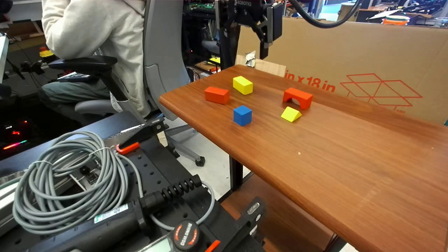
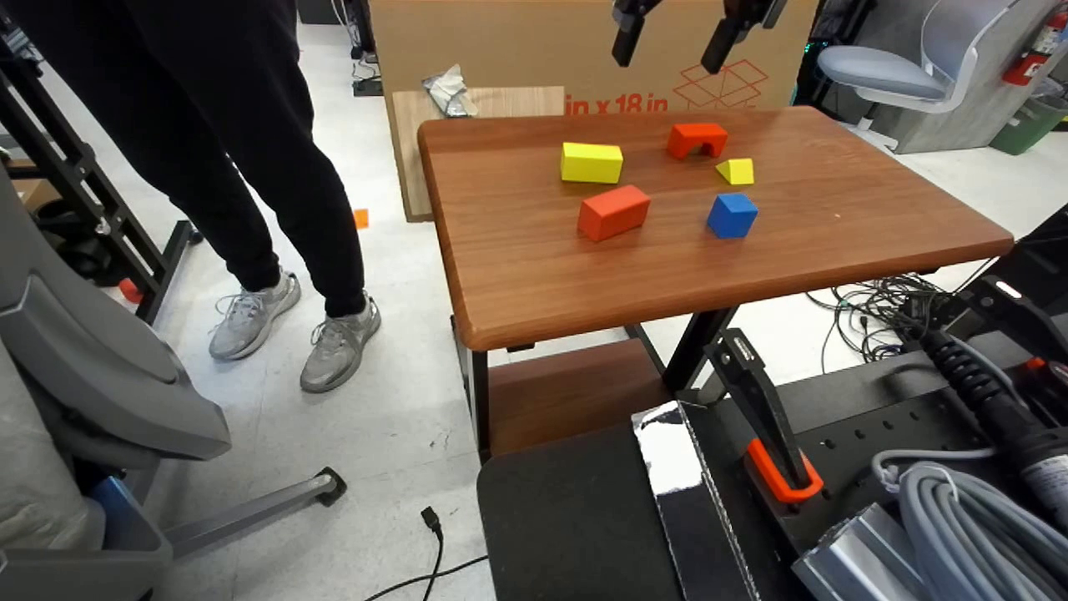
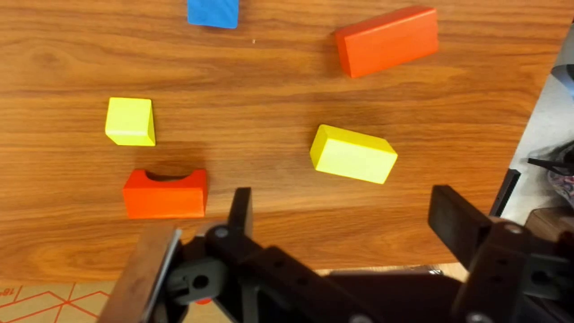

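Note:
My gripper is raised above the far side of the table, its two fingers wide apart and nothing between them; it is open. In exterior view 2 the fingertips (image 2: pixel 625 48) hang well clear of the blocks. A blue cube (image 1: pixel 242 116) lies alone toward the table's near edge. The yellow rectangular block (image 3: pixel 355 155) shows ahead of the gap between the fingers in the wrist view. A red rectangular block (image 2: pixel 613 212) rests near it. Farther along are a red arch block (image 1: pixel 298 97) and a small yellow wedge (image 1: pixel 290 114).
The brown wooden table (image 1: pixel 357 168) is bare over its large right part in exterior view 1. A big cardboard sheet (image 1: pixel 378 67) stands along the far edge. A grey chair (image 1: pixel 166 54) with a seated person is beyond the left end.

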